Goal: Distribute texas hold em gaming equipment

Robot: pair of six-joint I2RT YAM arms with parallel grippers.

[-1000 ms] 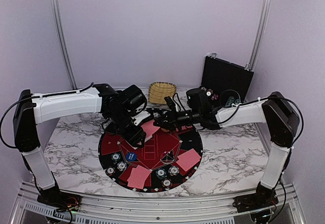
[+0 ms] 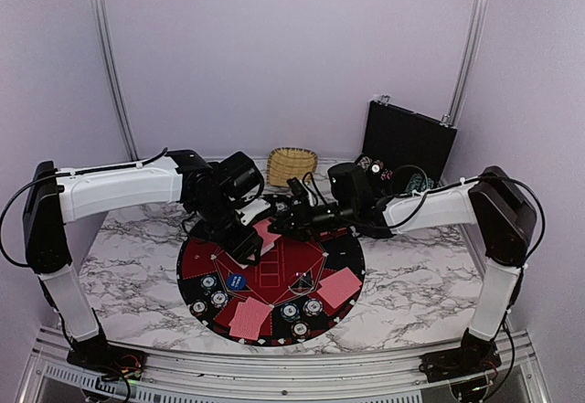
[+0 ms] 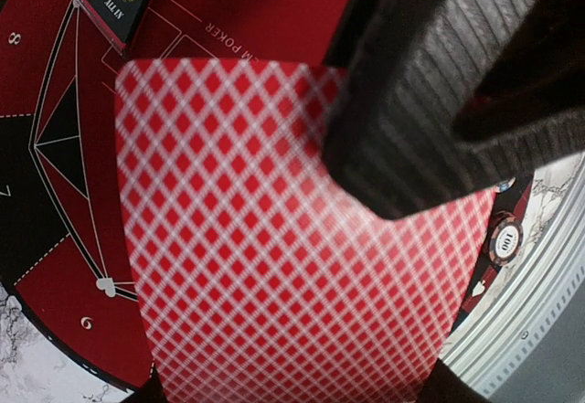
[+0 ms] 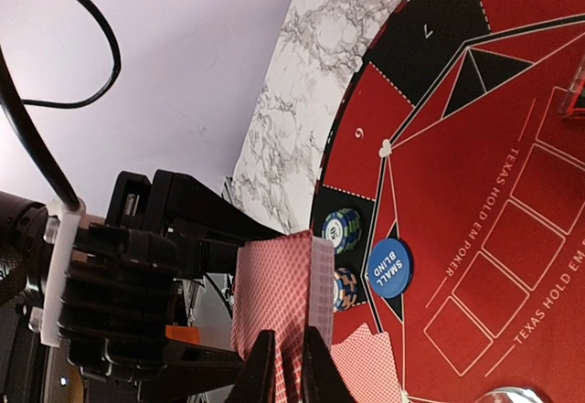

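My left gripper (image 2: 251, 238) is shut on a deck of red checked cards (image 3: 283, 266), held above the round red and black poker mat (image 2: 274, 264). In the right wrist view the deck (image 4: 270, 293) hangs upright in the left gripper, with my right gripper's dark fingertips at the bottom centre, very close in front of it; their opening is hard to judge. A blue small blind disc (image 4: 389, 267), chip stacks (image 4: 340, 229) and dealt card piles (image 2: 339, 286) lie on the mat.
An open black chip case (image 2: 407, 133) stands at the back right, a woven basket (image 2: 292, 165) at the back centre. Bare marble table surrounds the mat on both sides.
My right gripper has moved slightly toward the front and the left, closer to the held cards. The left gripper has stayed about where it was.
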